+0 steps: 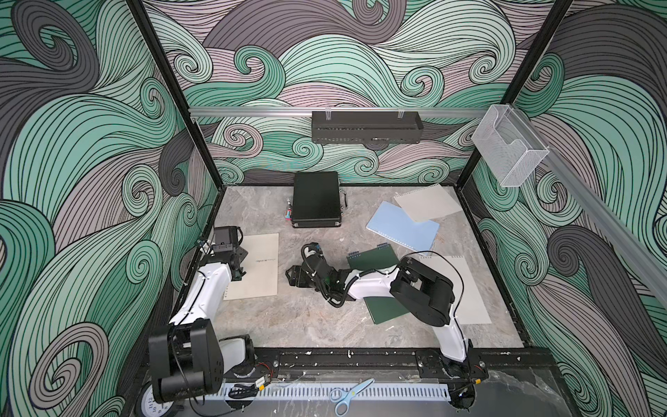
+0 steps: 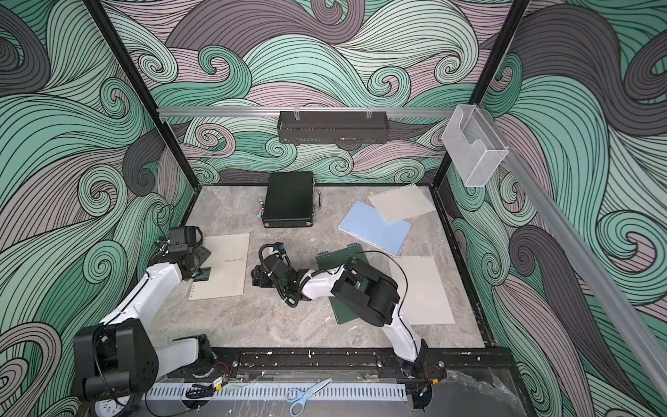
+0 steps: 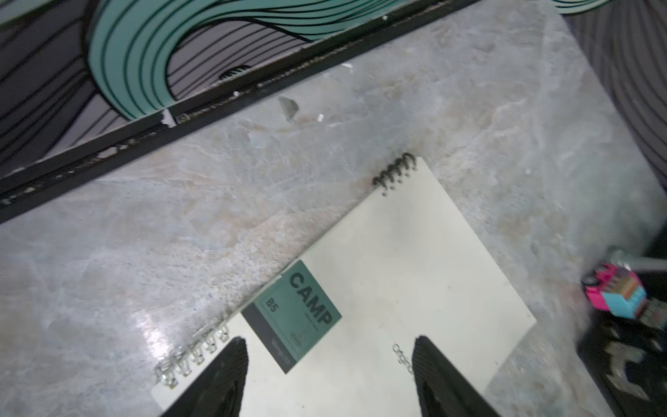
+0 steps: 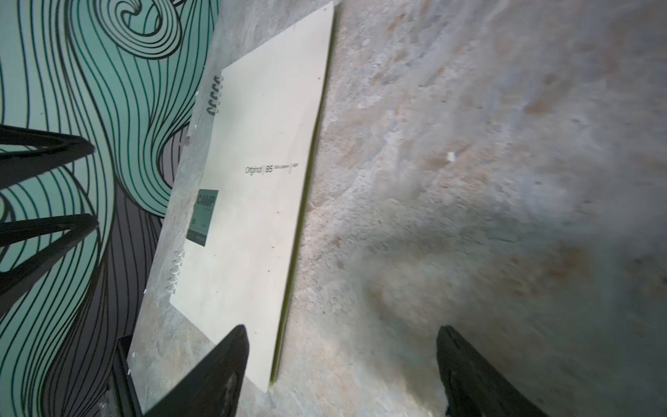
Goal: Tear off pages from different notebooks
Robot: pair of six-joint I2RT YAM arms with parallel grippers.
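Observation:
A cream spiral notebook [image 3: 417, 257] with a green CAMP label [image 3: 295, 316] lies closed at the table's left. Above it my left gripper hangs with fingers apart and nothing between them. My right gripper is open and empty too, just right of that notebook [image 4: 257, 166] over bare table. Beneath my right arm a dark green notebook [image 1: 389, 312] is partly covered. Farther right lie a blue spiral-edged sheet or notebook [image 1: 399, 226], a cream spiral-edged one [image 1: 430, 201] overlapping it, and a pale sheet [image 1: 472, 299] with a perforated edge.
A black case [image 1: 316, 198] stands at the back, left of centre. On the back rail hangs a dark tray [image 1: 367, 128], and a white mesh basket [image 1: 507, 146] hangs at right. Blue scissors [image 1: 351, 396] lie in front of the table. Bare table surrounds the right gripper.

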